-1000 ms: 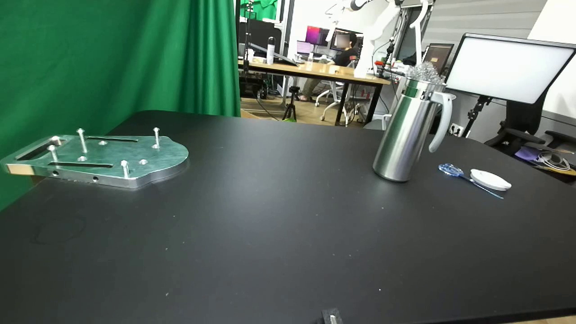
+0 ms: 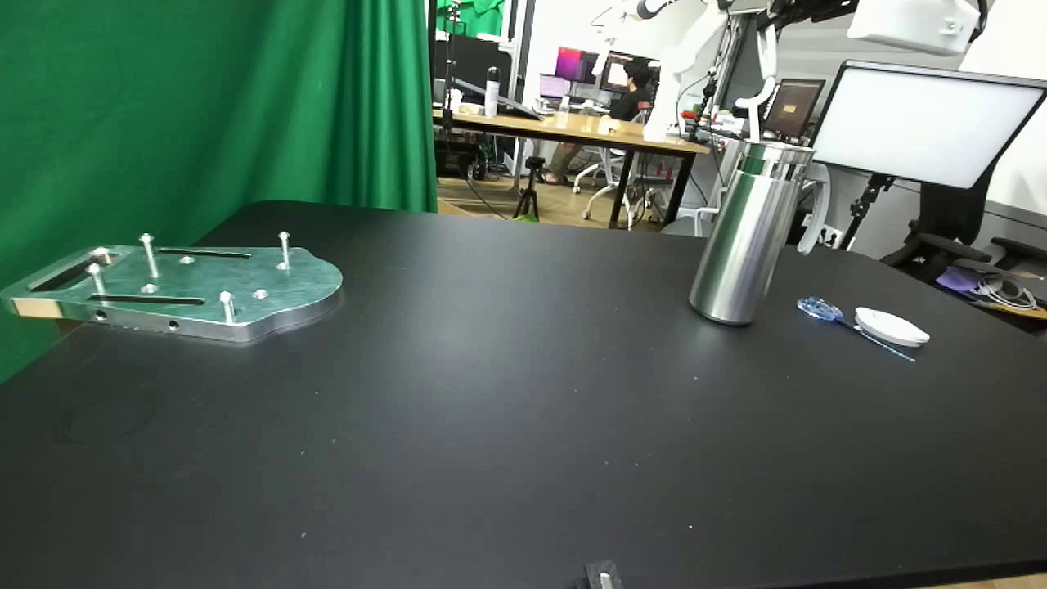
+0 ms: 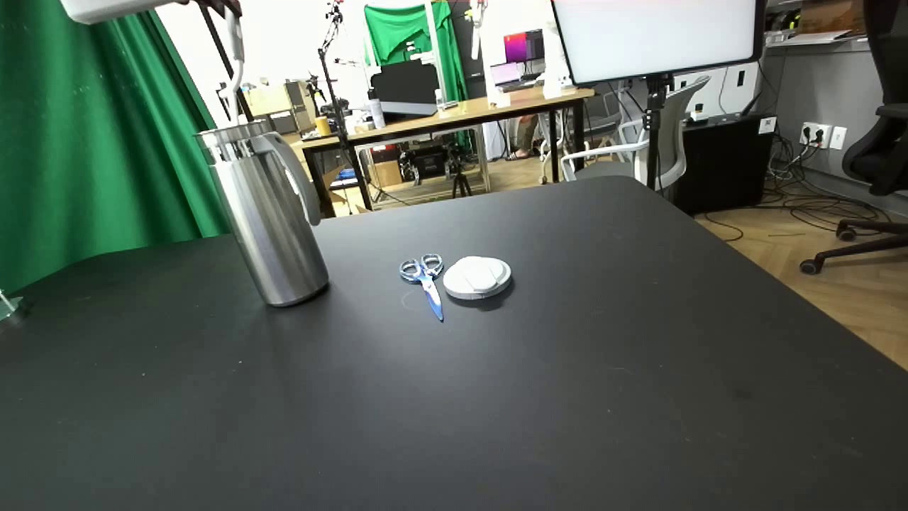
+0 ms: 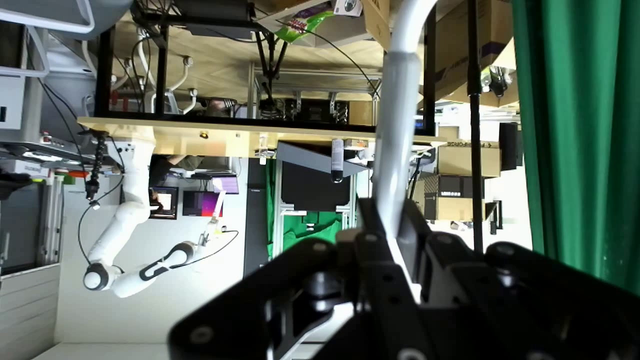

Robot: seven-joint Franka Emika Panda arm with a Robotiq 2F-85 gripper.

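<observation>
A stainless-steel pitcher (image 2: 751, 236) with a pale grey handle (image 3: 294, 179) stands on the black table, leaning slightly in both exterior views. A white, curved-handled tool (image 2: 762, 83) reaches down into its mouth; the tool's lower end is hidden inside. High above the pitcher, my gripper is shut on the white handle (image 4: 396, 108), which runs up through the wrist view from between the dark fingers. A dark part of the gripper and the white body behind it show along the top edge in the exterior views.
Blue scissors (image 3: 425, 279) and a white round lid (image 3: 478, 278) lie on the table beside the pitcher. A metal plate with upright bolts (image 2: 186, 290) occupies the far left corner. The table's middle (image 2: 471, 373) is bare.
The white tool has moved down, its clear bristly head passing from the pitcher's mouth out of sight inside. My arm has come into view above. The pitcher has shifted and turned slightly.
</observation>
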